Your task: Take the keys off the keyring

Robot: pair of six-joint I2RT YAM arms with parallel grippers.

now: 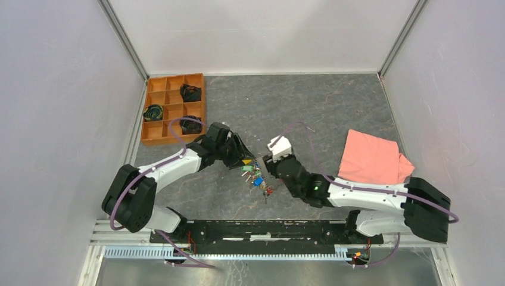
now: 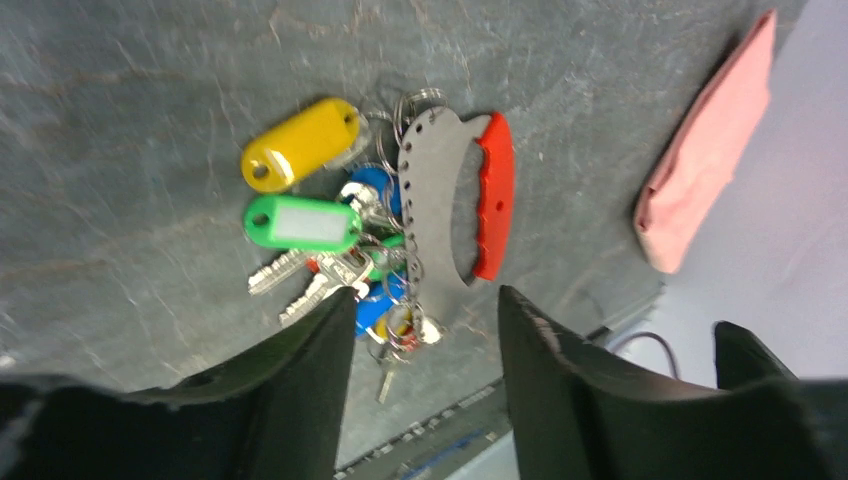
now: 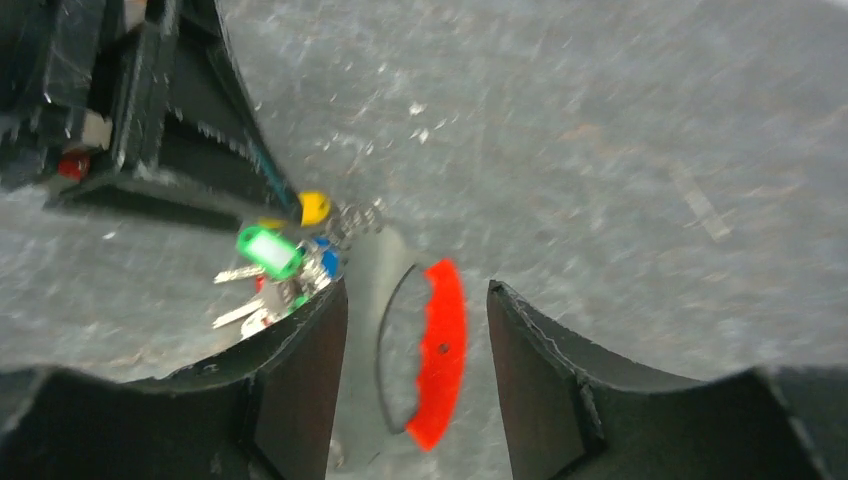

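Note:
A pile of keys on rings with coloured tags, such as yellow and green, lies on the grey table. Beside it, touching the rings, lies a grey metal tool with a red grip. My left gripper hangs over the pile at its upper left in the top view, fingers apart, nothing visibly held. My right gripper is open above the tool, with nothing between its fingers. In the top view the right arm hides much of the tool.
A wooden compartment box with dark bundles stands at back left. A pink cloth lies at the right. The back middle of the table is clear, between pale walls.

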